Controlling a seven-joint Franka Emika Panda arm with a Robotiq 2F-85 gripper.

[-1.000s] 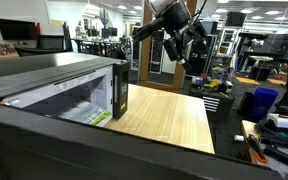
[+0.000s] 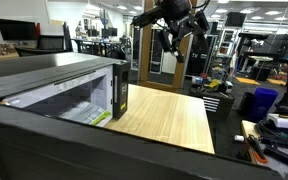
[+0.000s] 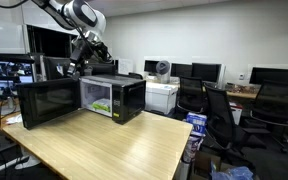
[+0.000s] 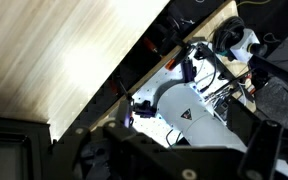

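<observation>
A black microwave point(image 3: 127, 97) stands at the back of the wooden table point(image 3: 119, 148), its door point(image 3: 50, 101) swung wide open. On the light floor of its cavity point(image 2: 72, 100) lies something with yellow-green colouring, too small to make out. My gripper point(image 2: 184, 72) hangs in the air above the table, clear of the microwave's side in exterior view 1. From exterior view 2 the gripper point(image 3: 75, 68) appears high, near the open door. Dark fingers point(image 4: 52, 148) stand apart at the lower right of the wrist view, and no object shows between them.
Bare tabletop point(image 2: 174, 120) stretches out beside the microwave. A white cylindrical item point(image 4: 189, 115) and tangled cables lie beyond the table edge in the wrist view. Office chairs point(image 3: 229, 118) stand past the table.
The arm has shifted a little upward in exterior view 1. Microwave, door and tabletop look the same.
</observation>
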